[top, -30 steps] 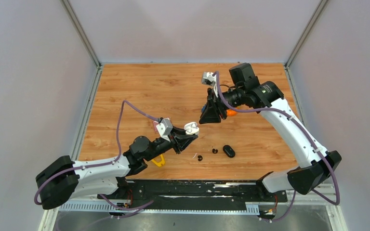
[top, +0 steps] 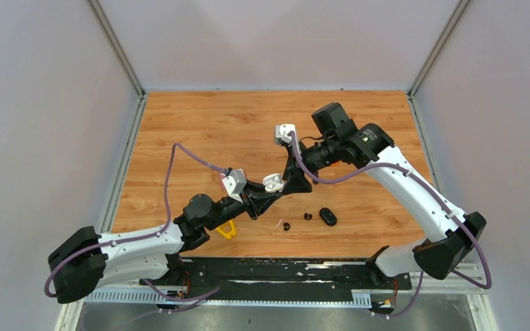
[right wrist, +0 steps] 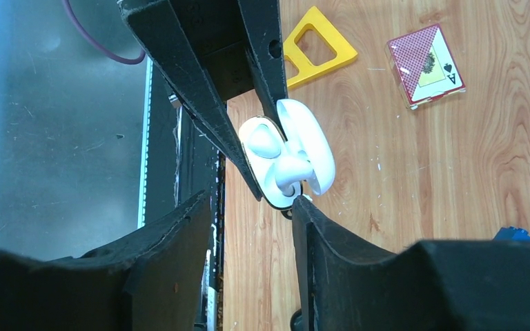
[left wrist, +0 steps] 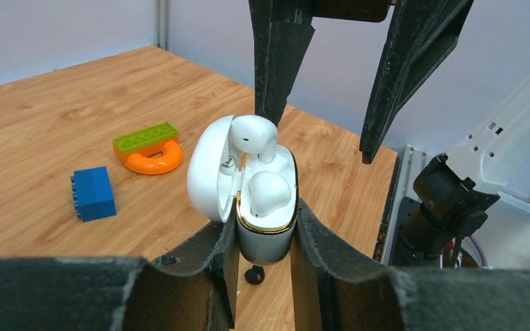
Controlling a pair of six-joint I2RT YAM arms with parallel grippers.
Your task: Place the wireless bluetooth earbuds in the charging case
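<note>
My left gripper is shut on the white charging case (left wrist: 266,214), whose lid stands open, held in the air above the table. White earbud shapes (left wrist: 252,134) show in the case; how fully they sit cannot be told. My right gripper is open, right beside the case in the top and left wrist views, its fingertips at the case's upper part, with nothing clearly held between them.
On the table are a blue brick (left wrist: 93,193), an orange and green toy (left wrist: 148,152), a card box (right wrist: 424,65), a yellow triangle (right wrist: 317,48), a black oval object (top: 328,216) and small dark pieces (top: 286,226).
My right gripper has moved down and left, up to the case. My left gripper and the case have stayed nearly still.
</note>
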